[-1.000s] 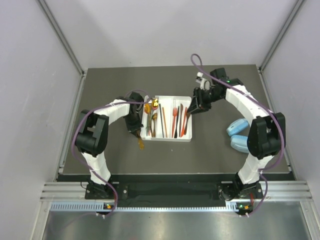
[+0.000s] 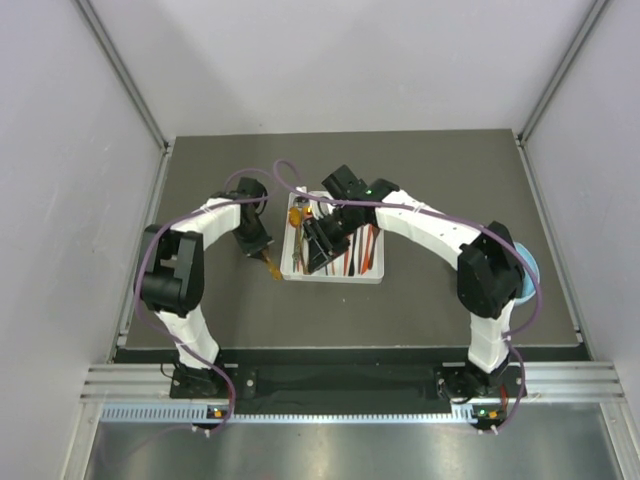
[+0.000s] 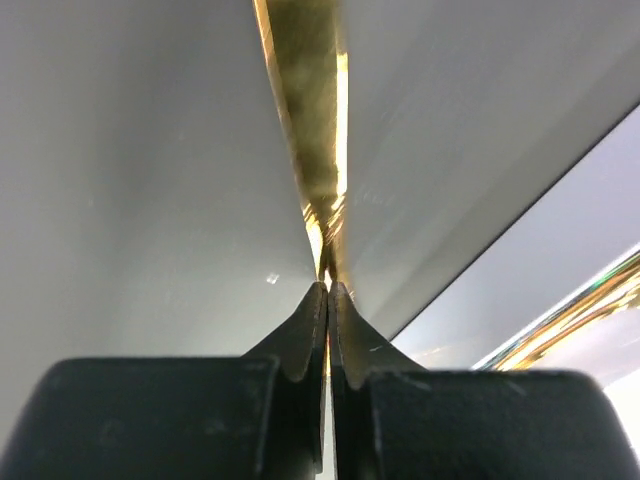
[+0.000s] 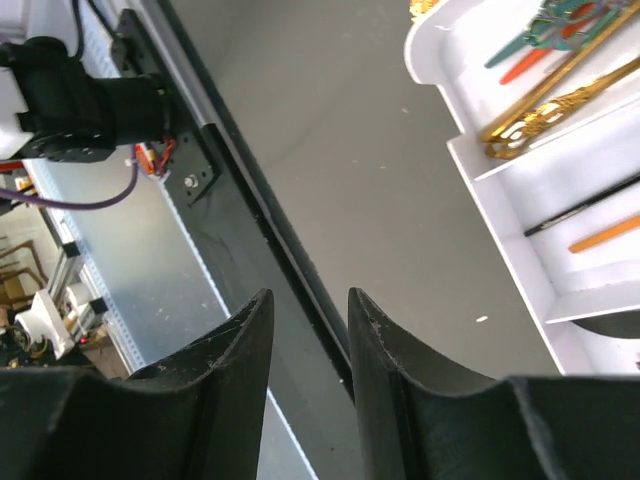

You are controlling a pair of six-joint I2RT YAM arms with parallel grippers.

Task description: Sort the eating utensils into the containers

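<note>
A gold flat-bladed utensil (image 2: 270, 265) (image 3: 305, 90) is held in my left gripper (image 2: 260, 250), which is shut on it just left of the white divided tray (image 2: 332, 279) (image 4: 490, 230). My right gripper (image 2: 320, 250) hangs over the tray, part open, with nothing between its fingers. In the right wrist view the tray holds gold utensils (image 4: 530, 125), teal scissors-like pieces (image 4: 555, 22), a black stick (image 4: 565, 212) and an orange one (image 4: 600, 234).
Pale blue containers (image 2: 527, 270) stand at the right, mostly behind the right arm. The grey table (image 2: 310, 315) is clear in front of the tray and behind it.
My right gripper has moved left from the tray's right side to over its middle. My left gripper has shifted slightly left and up in the top view with the gold utensil.
</note>
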